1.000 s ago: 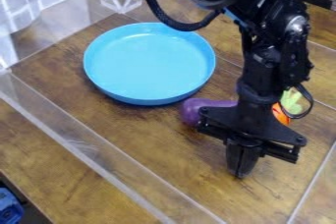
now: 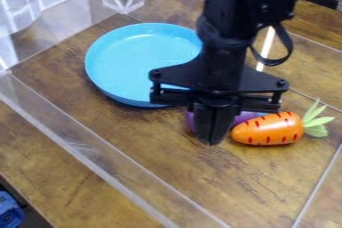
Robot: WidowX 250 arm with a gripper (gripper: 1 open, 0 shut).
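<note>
The black gripper (image 2: 211, 124) reaches down from the top, centre-right, over the wooden surface, its fingertips shut and low in front of a purple toy (image 2: 238, 119), which is largely hidden behind it. An orange toy carrot (image 2: 267, 127) with pale green leaves lies just right of the fingertips. A round blue plate (image 2: 120, 62) sits at the upper left, partly behind the gripper.
A clear plastic edge (image 2: 80, 132) runs diagonally along the left. A blue object (image 2: 7, 212) is at the bottom left corner. Bare wood fills the lower middle and right.
The gripper has moved left and toward the back, uncovering the carrot on its right and now covering part of the plate and most of the purple toy.
</note>
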